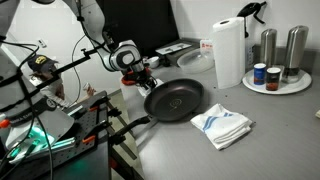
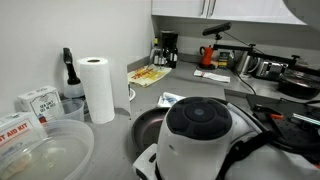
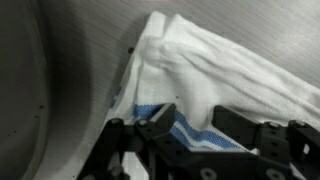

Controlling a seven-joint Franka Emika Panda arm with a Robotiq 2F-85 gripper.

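Note:
In the wrist view my gripper is right over a white cloth with blue stripes. A clear gap separates the two dark fingers, and raised cloth shows in it; whether they touch it is hard to tell. In exterior view 1 the gripper is low at the left side of a black frying pan, with a bit of white beside it. A folded white cloth with faint blue stripes lies apart, right of the pan. The arm hides most of the pan in exterior view 2.
A paper towel roll stands behind the pan, near a clear plastic bowl. Spice jars and metal shakers are on a white plate at the back right. The pan's handle points toward the counter's front edge. Free counter lies at front right.

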